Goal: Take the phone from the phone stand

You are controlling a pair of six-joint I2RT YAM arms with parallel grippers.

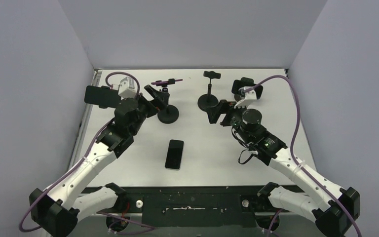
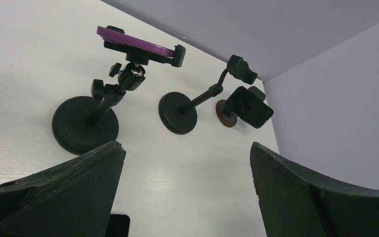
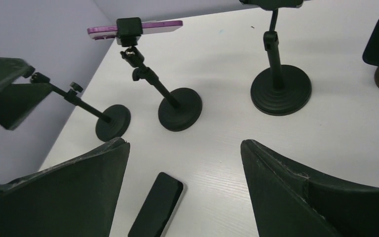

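A purple phone (image 1: 167, 82) sits clamped on a black stand (image 1: 168, 114) left of the middle. The empty stand (image 1: 208, 101) to its right has a bare holder. A black phone (image 1: 174, 154) lies flat on the white table (image 1: 202, 170). My left gripper (image 1: 160, 100) hangs near the purple phone's stand, its fingers wide apart and empty in the left wrist view. In front of the empty stand is my right gripper (image 1: 218, 114), its fingers (image 3: 91, 185) apart with nothing between them in the right wrist view.
At the far left, a stand holds a dark phone (image 1: 102, 97), partly behind my left arm. Another dark phone (image 2: 249, 106) sits on the far-right stand. The table front is clear around the flat phone. Walls rise behind and at both sides.
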